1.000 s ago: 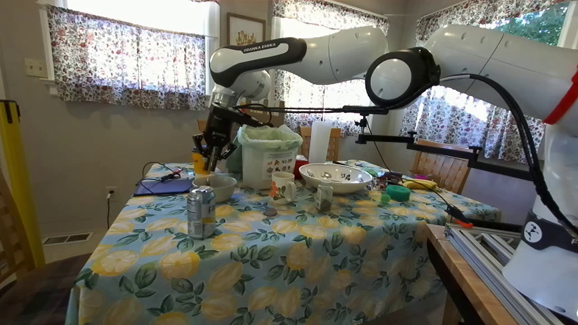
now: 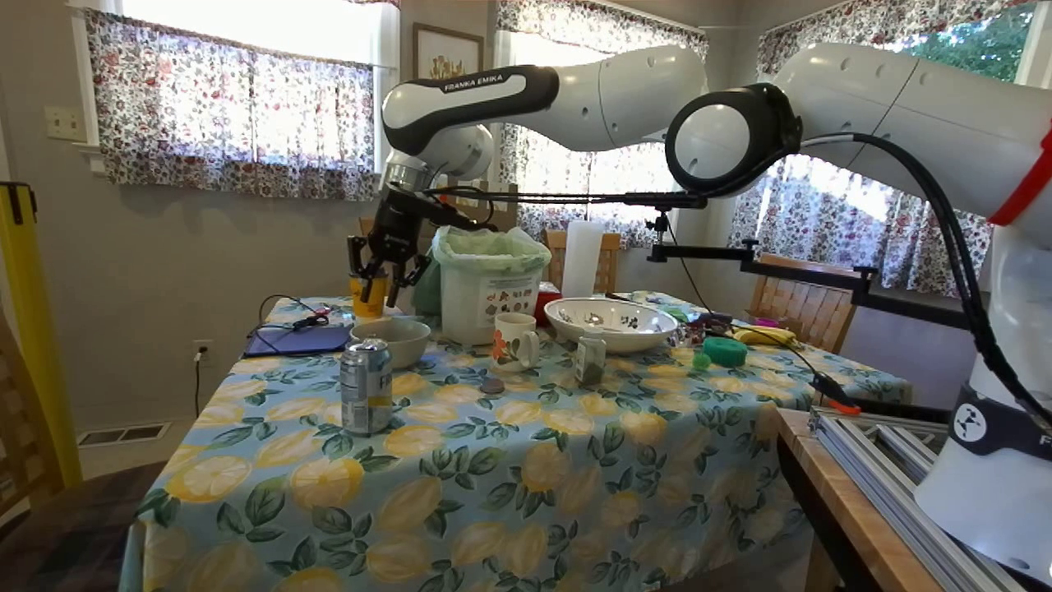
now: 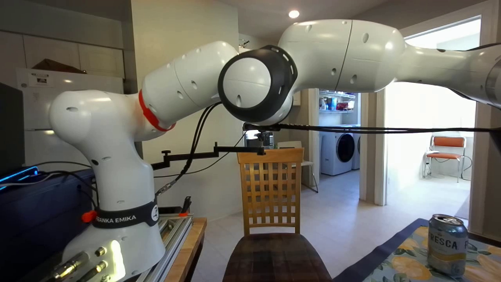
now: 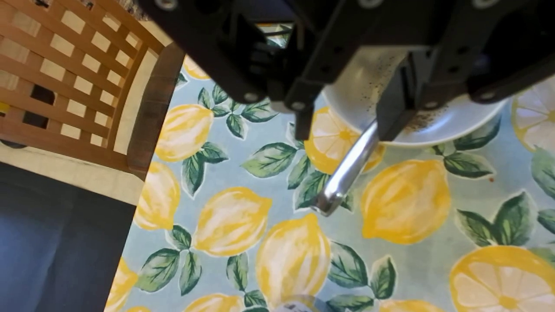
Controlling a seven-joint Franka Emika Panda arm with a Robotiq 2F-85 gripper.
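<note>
My gripper (image 2: 380, 292) hangs above the light bowl (image 2: 405, 344), its fingers open. In the wrist view, dark fingers (image 4: 303, 124) stand apart at the top. A shiny metal utensil handle (image 4: 343, 174) sticks out over the rim of the bowl (image 4: 458, 122), partly behind one finger; its other end is hidden. Dark specks lie inside the bowl. A silver drink can (image 2: 366, 390) stands upright in front of the bowl in exterior view 1. Exterior view 2 does not show the gripper.
A lined white bin (image 2: 483, 296), a floral mug (image 2: 514, 342), a small jar (image 2: 589, 360) and a wide patterned bowl (image 2: 611, 326) stand to the right. Behind the gripper is a yellow cup (image 2: 369, 301). Bare lemon-print cloth (image 2: 552, 464) covers the table's front.
My gripper has opened and risen slightly above the bowl; its fingers were close together a second ago. The can and bowl have stayed in place.
</note>
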